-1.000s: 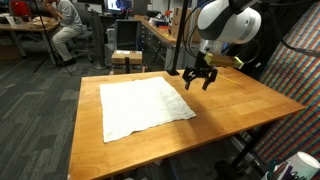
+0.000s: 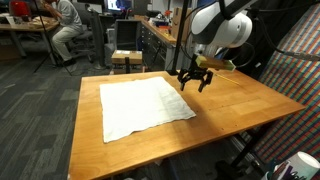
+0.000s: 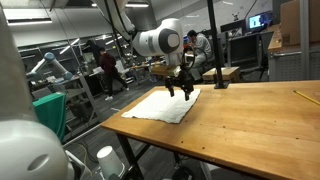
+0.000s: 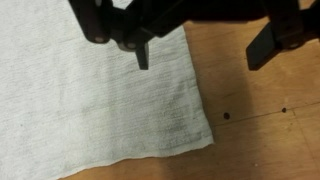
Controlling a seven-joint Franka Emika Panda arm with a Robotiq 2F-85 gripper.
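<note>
A white cloth (image 2: 143, 105) lies spread flat on the wooden table, and it also shows in exterior view 2 as a pale sheet (image 3: 160, 105). My gripper (image 2: 192, 87) hangs above the table by the cloth's right side, clear of the surface. In the wrist view the gripper has its two fingers wide apart with nothing between them. One finger is over the cloth (image 4: 110, 110); the other is over bare wood, with the cloth's edge running between them. A corner of the cloth lies below the fingers in that view.
Bare wooden tabletop (image 2: 235, 105) extends to the right of the cloth. Two small dark holes mark the wood near the cloth's corner. A person (image 2: 68, 25) sits in the background, away from the table.
The arm and gripper have shifted slightly, with the gripper a little to the left of where it was. The cloth has not moved.
</note>
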